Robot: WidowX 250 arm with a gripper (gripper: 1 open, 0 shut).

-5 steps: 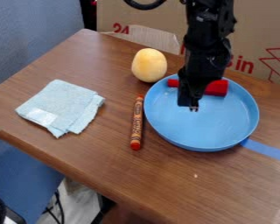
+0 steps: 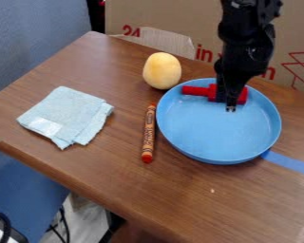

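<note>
My black gripper (image 2: 231, 95) hangs over the back of a blue plate (image 2: 212, 133), its tip in front of a red object (image 2: 199, 91) that lies near the plate's rear rim. The gripper hides part of the red object, and I cannot tell whether its fingers are open or shut.
A yellow rounded object (image 2: 161, 70) stands left of the plate. A brown stick with a red end (image 2: 149, 135) lies along the plate's left side. A folded pale cloth (image 2: 66, 116) is on the table's left. The front of the wooden table (image 2: 142, 199) is clear. A cardboard box stands behind.
The gripper has moved to the right over the plate, and now covers more of the red object's middle and right part.
</note>
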